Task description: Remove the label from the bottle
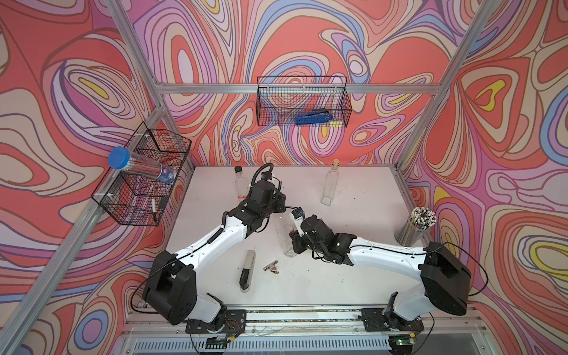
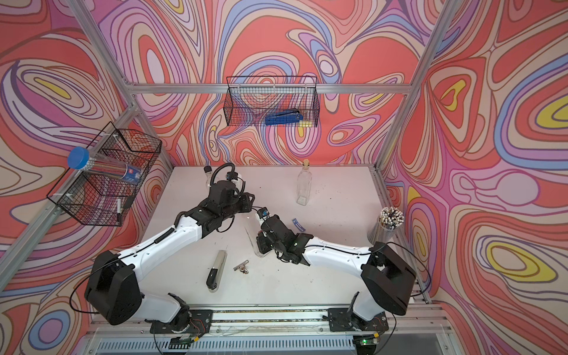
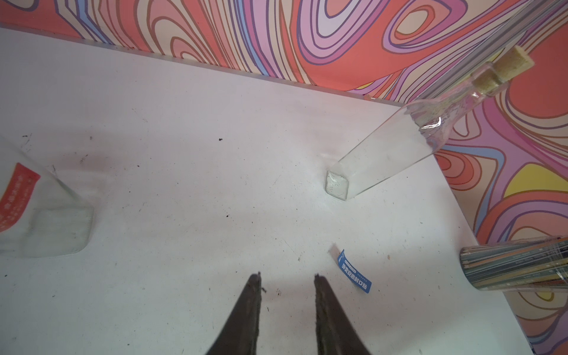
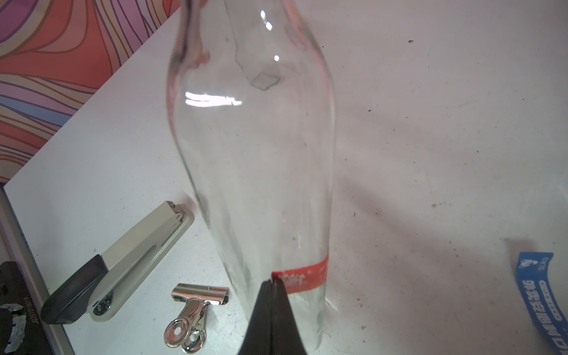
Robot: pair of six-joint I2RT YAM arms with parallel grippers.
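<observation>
A clear glass bottle (image 4: 260, 189) stands near the table's middle, its neck running out of the top of the right wrist view. Low on its side is a red label (image 4: 304, 276) with pale lettering. My left gripper is shut on the bottle's upper part; the grip itself is hidden, and its fingertips show slightly apart. At the label's left end, my right gripper is shut, fingertips together. Whether a thin edge of the label lies between them cannot be told. From above, the right gripper (image 1: 295, 241) covers part of the bottle.
Nearby lie a stapler (image 4: 133, 257) and a metal clip (image 4: 192, 316). A blue paper strip (image 3: 355, 272) rests to the right. Behind stand a corked bottle (image 3: 396, 145) and a black-capped bottle (image 1: 240, 184). A container of sticks (image 1: 411, 230) is at the right edge.
</observation>
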